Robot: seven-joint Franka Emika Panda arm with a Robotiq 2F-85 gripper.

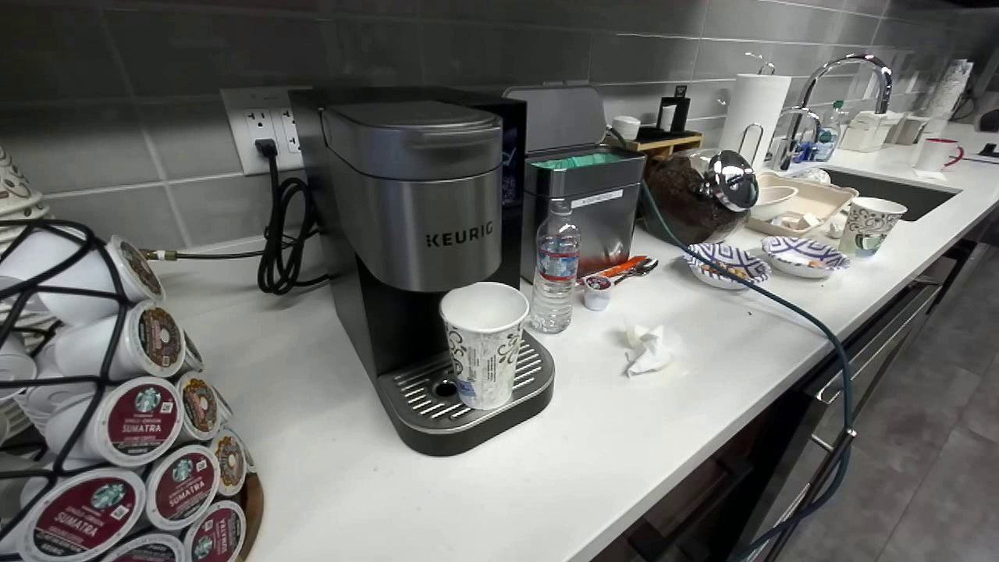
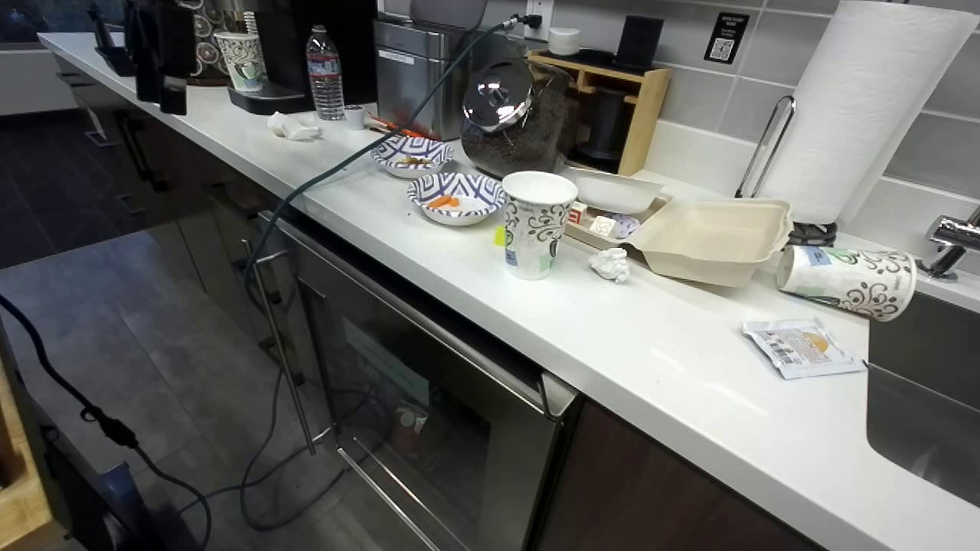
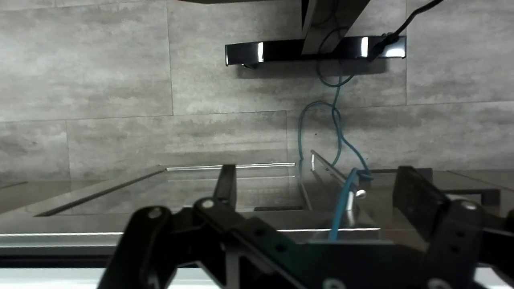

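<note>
In the wrist view my gripper is open, its two black fingers wide apart with nothing held between them. Beneath it are the floor, the cabinet fronts and a teal cable [image 3: 343, 202]. A dark part of the arm or gripper hangs by the counter edge at the upper left of exterior view 2. On the drip tray of the Keurig coffee maker [image 1: 412, 197] stands an upright patterned paper cup [image 1: 485, 351]. Right beside it is a clear water bottle [image 1: 556, 281], with a small coffee pod [image 1: 596, 295] and a crumpled napkin [image 1: 648, 350] nearby.
A teal cable [image 2: 358, 154] crosses the counter and drops over its edge. Patterned bowls [image 2: 456, 203], another upright cup [image 2: 535, 229], a takeout box [image 2: 712, 240] and a tipped cup [image 2: 850, 280] crowd the sink side. Coffee pods [image 1: 140, 421] fill a wire holder at left.
</note>
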